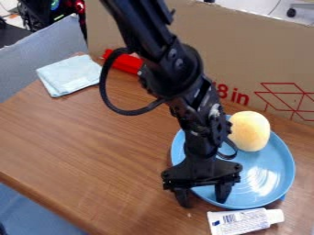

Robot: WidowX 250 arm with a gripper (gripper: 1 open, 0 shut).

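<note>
The black gripper (203, 193) is low over the front-left part of a blue plate (267, 174), its fingers pointing down at the plate's edge and the table just beside it; nothing is held between them. A pale yellow round object (251, 129) rests at the back of the plate, behind the gripper. A white tube with a cap (238, 221) lies on the table in front of the plate, a little right of the fingers.
A folded light cloth (69, 75) and a red object (123, 61) lie at the back left. A cardboard box (233, 50) stands along the back. The wooden table (86, 147) is clear on the left.
</note>
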